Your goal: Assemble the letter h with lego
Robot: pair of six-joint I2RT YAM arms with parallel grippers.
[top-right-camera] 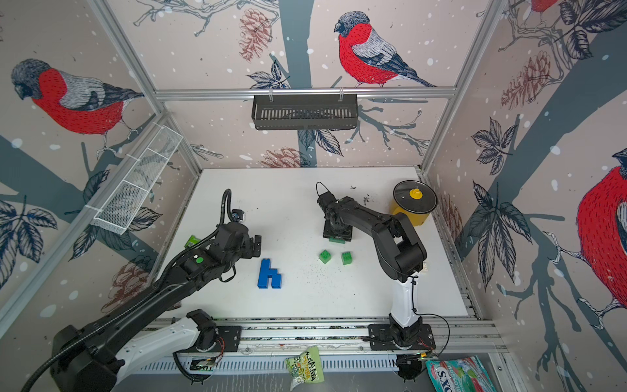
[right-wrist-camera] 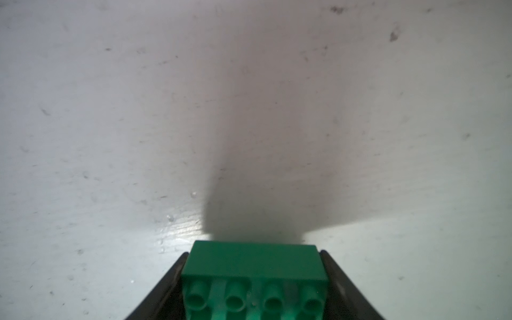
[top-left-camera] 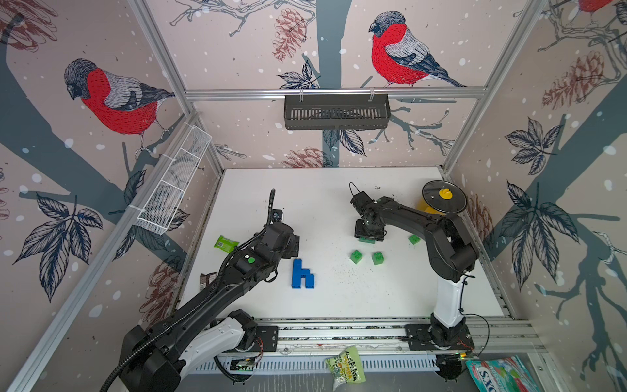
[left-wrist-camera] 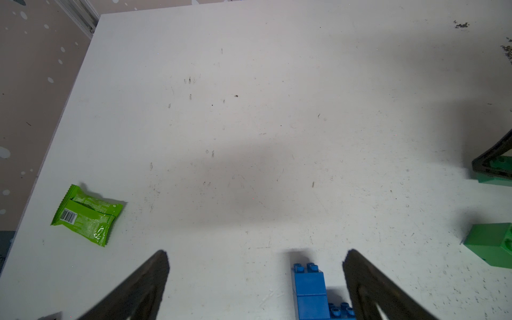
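Observation:
A blue brick letter h (top-left-camera: 303, 278) lies left of centre on the white table, below my left gripper (top-left-camera: 291, 245), which is open and empty. My right gripper is down at the table, shut on a green brick (right-wrist-camera: 255, 261) whose studs face the camera in the right wrist view. Two small green bricks (top-left-camera: 356, 256) (top-left-camera: 377, 258) lie in front of it, and another green brick (top-left-camera: 414, 239) sits to its right, by the arm.
A lidded yellow pot (top-left-camera: 444, 199) stands at the back right. A green packet (left-wrist-camera: 85, 216) lies at the left of the table (left-wrist-camera: 229, 106). Baskets hang on the back and left rails. The back middle is clear.

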